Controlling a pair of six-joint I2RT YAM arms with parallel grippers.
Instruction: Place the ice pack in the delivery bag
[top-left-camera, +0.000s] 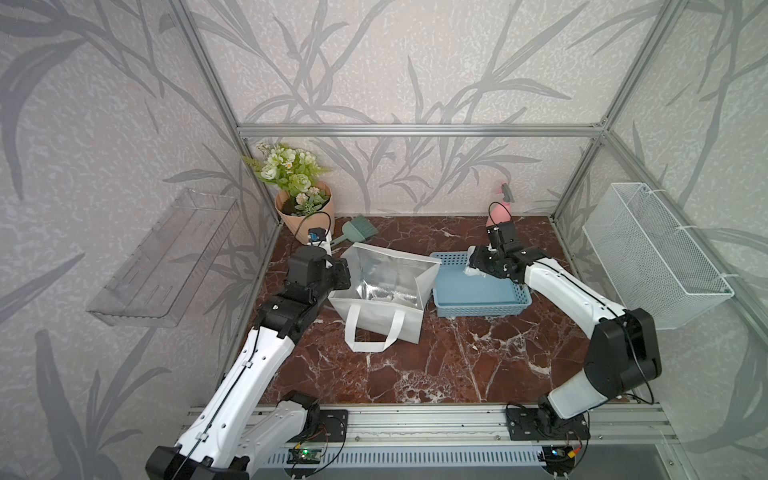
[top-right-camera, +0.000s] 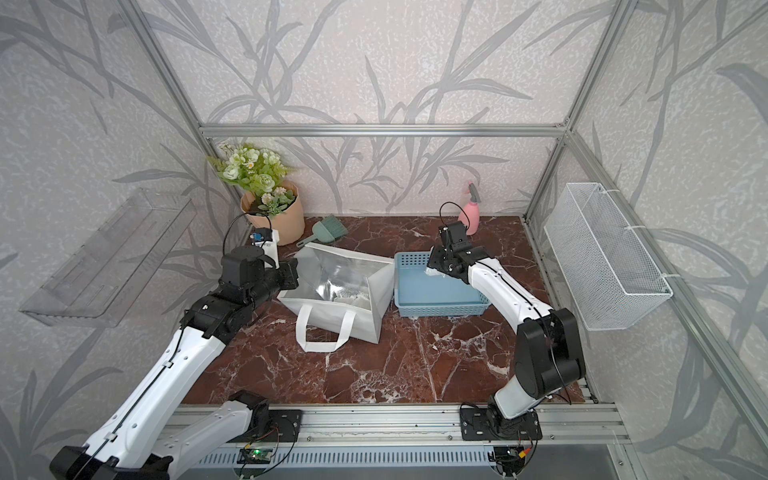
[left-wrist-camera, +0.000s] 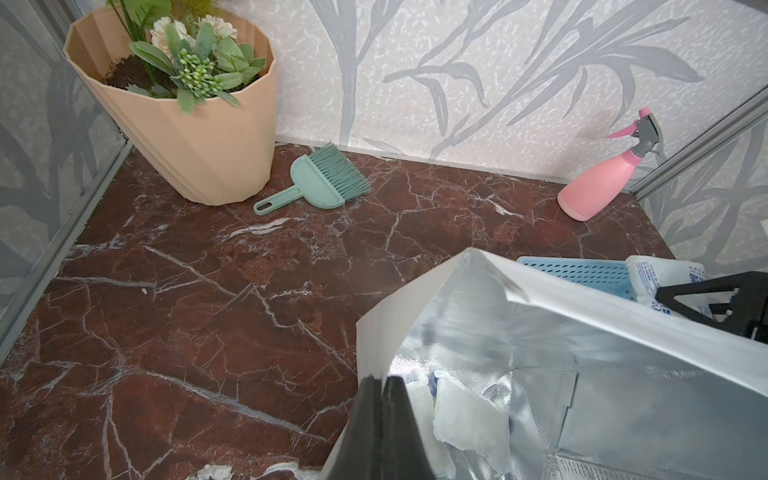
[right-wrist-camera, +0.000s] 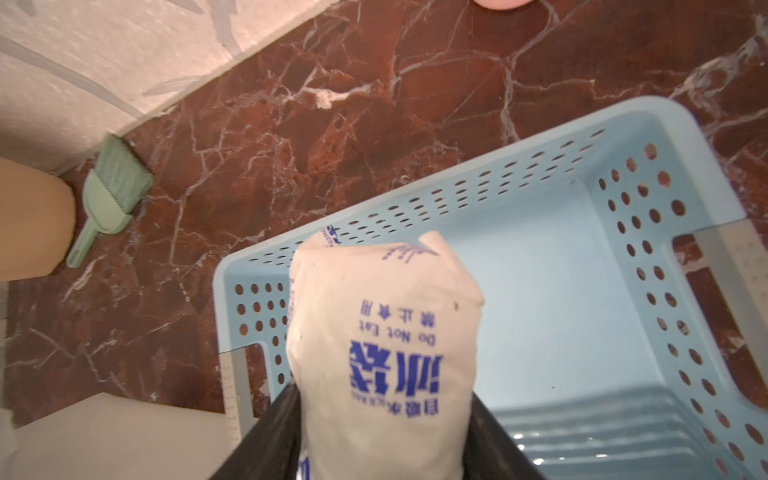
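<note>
A white ice pack (right-wrist-camera: 384, 336) with blue print is lifted over the blue basket, and my right gripper is shut on it, one dark finger at each side. In the left wrist view the same pack (left-wrist-camera: 649, 276) shows past the bag's rim. The silver-lined delivery bag (top-left-camera: 384, 318) stands open left of the basket. White packs (left-wrist-camera: 473, 424) lie inside it. My left gripper is shut at the bag's left edge, its fingertips in front of the white wall; nothing else shows between them.
The blue basket (right-wrist-camera: 552, 312) looks empty below the held pack. Behind stand a flower pot (left-wrist-camera: 200, 152), a green hand brush (left-wrist-camera: 316, 180) and a pink spray bottle (left-wrist-camera: 596, 188). The marble table is clear in front of the bag and basket.
</note>
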